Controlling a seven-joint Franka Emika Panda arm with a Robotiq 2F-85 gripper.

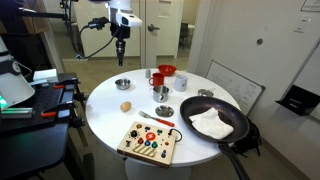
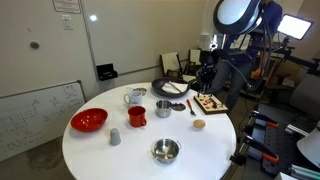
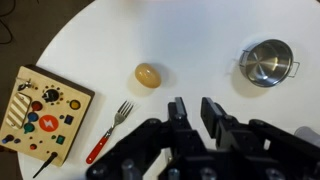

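My gripper stands open above the white round table (image 3: 215, 28), with nothing between its fingers. In exterior view 1 the gripper (image 1: 120, 52) hangs high over the table's left side, well clear of everything. A brown egg-shaped item (image 3: 148, 75) lies up and left of the fingertips in the wrist view. To the upper right is a small steel pot (image 3: 268, 62) with side handles, seemingly empty. A red-handled fork (image 3: 110, 132) and a wooden board with knobs and switches (image 3: 45, 115) lie on the left.
A black pan (image 1: 212, 122) holding a white cloth (image 1: 212, 124) sits at the right, its handle past the edge. Red bowl (image 2: 89, 120), red mug (image 2: 137, 116), white mug (image 2: 133, 96), metal cup (image 2: 164, 108) and grey shaker (image 2: 115, 136) share the table. Bare surface surrounds the egg-shaped item.
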